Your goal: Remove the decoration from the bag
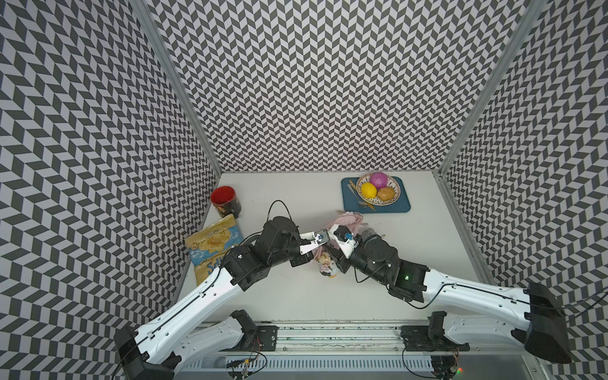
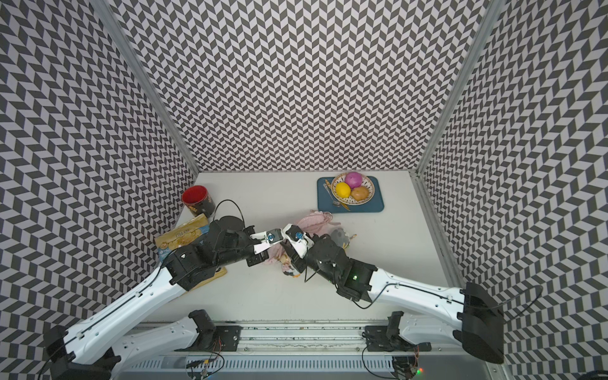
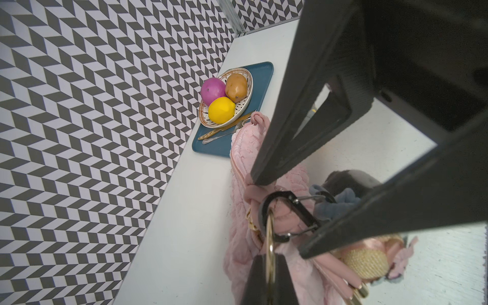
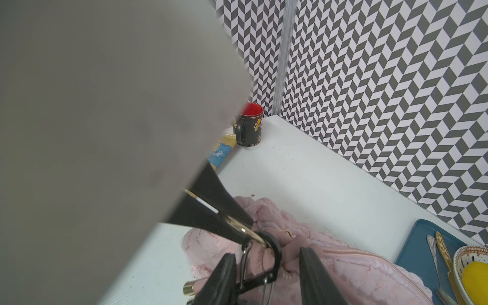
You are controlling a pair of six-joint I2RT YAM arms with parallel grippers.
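Note:
A fluffy pink bag (image 3: 246, 147) lies on the table beneath both grippers. Shut on a thin gold ring (image 3: 270, 228), my left gripper holds it where it meets a black carabiner (image 3: 263, 208). My right gripper is part open, with one finger on each side of the carabiner. Beside the bag's pink strap hangs a doll-like decoration with a yellow woven part (image 3: 367, 263), also seen as the small doll (image 1: 326, 264) in the top left view. A grey-blue piece (image 3: 336, 204) is near the carabiner's clip. The exact linkage is partly hidden by the fingers.
A blue tray (image 1: 399, 205) with a fruit bowl and cutlery sits at the back right. The red-and-black mug (image 1: 226, 201) and a blue-and-tan packet (image 1: 212, 243) stand on the left. Bare table lies in front of the bag.

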